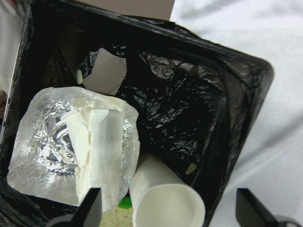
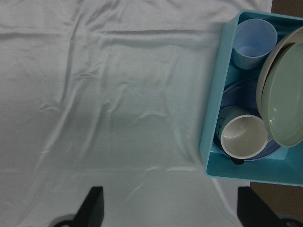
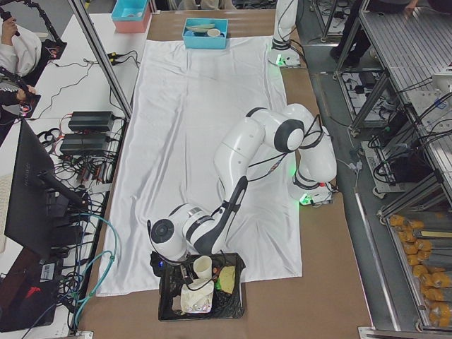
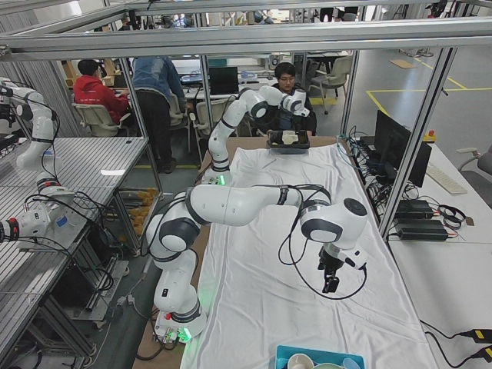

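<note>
My left gripper hangs open over a black lined bin (image 1: 241, 127) holding a white cup (image 1: 168, 205), a plastic bag (image 1: 38, 156) with crumpled white paper (image 1: 104, 146) on it, and scraps. The white cup shows between its fingers. In the camera left view the arm bends down to this bin at the near end of the cloth. My right gripper is open above bare cloth, beside a blue tray (image 2: 213, 118) holding a blue cup (image 2: 253, 42), a white-lined mug (image 2: 244, 135) and plates (image 2: 286, 94).
The white cloth (image 3: 176, 120) between the bin and the tray is clear. A monitor (image 3: 35, 205), cables and power boxes line the left side; metal frame posts stand along the table's edges.
</note>
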